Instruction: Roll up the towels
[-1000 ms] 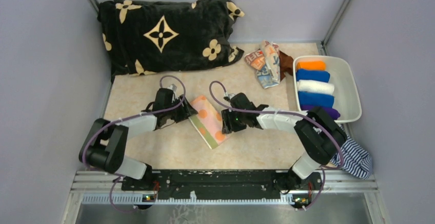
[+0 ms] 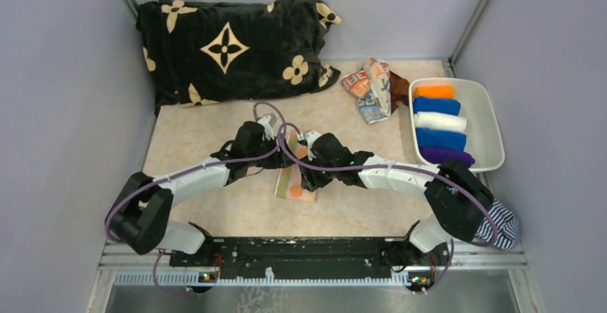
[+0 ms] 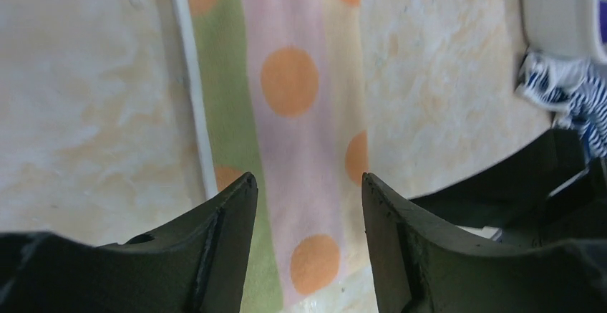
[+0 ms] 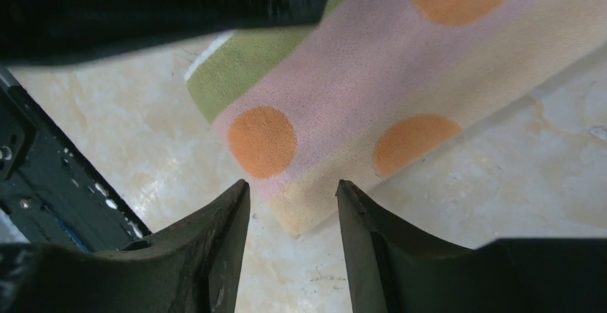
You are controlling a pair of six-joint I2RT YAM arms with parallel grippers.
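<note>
A folded towel (image 2: 294,188) in pink, green and cream with orange dots lies flat on the table at the centre, running front to back. My left gripper hangs over it, open, fingertips either side of the pink band. My right gripper is open over the towel's front end, with nothing held between its fingers. In the top view the two grippers are close together and cover much of the towel.
A white bin (image 2: 483,116) of rolled towels stands at right. Crumpled cloths (image 2: 374,91) lie at back right, a black patterned pillow (image 2: 236,48) at the back, a striped cloth (image 2: 504,223) at front right. The table's front left is clear (image 2: 179,220).
The towel has turned straighter, front to back, over the last second. My left gripper has moved to the right, over the towel. My right gripper has moved left over it.
</note>
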